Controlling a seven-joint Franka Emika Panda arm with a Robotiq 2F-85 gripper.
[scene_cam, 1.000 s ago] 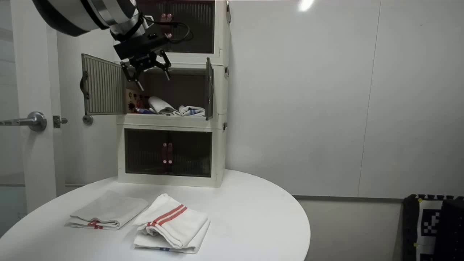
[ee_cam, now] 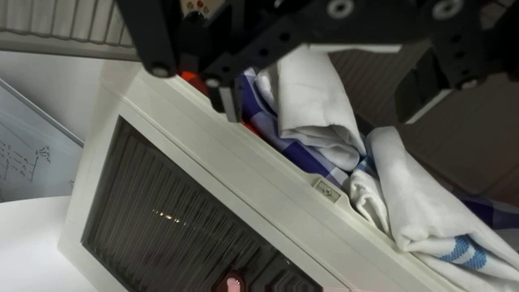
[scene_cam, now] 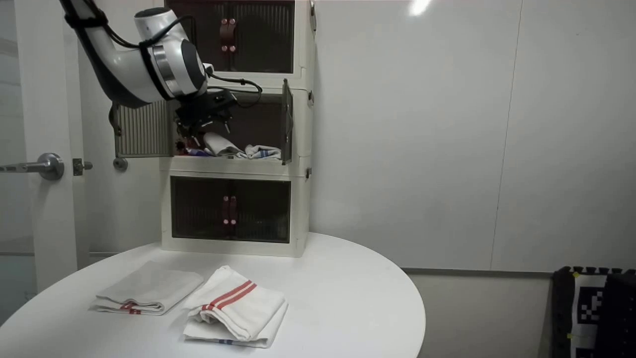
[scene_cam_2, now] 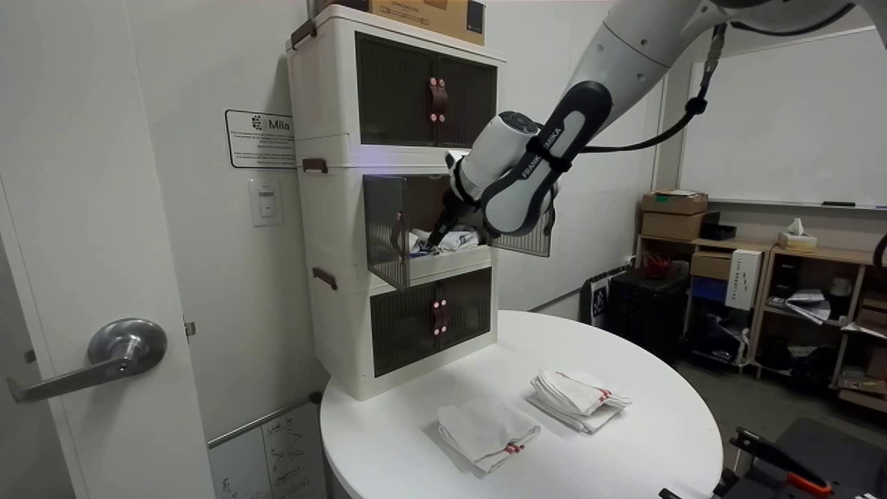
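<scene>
My gripper stands open at the mouth of the cabinet's middle compartment, its two fingers spread wide. Between and just beyond them in the wrist view is a rolled white cloth, with nothing gripped. Beside it lies a white cloth with blue stripes. A blue-and-white checked cloth shows underneath, along the compartment's front lip. In exterior view 1 the rolled cloth and the striped cloth rest on the compartment floor, below and to the right of the fingertips.
Both middle doors are open, the left door close to the arm and the right door at the other side. On the round table lie two folded stacks of cloth, one grey-white, one red-striped. The table's right side is clear.
The arm has come down and toward the cabinet, bringing the gripper from above the open compartment to its mouth. The cloths and doors have not moved.
</scene>
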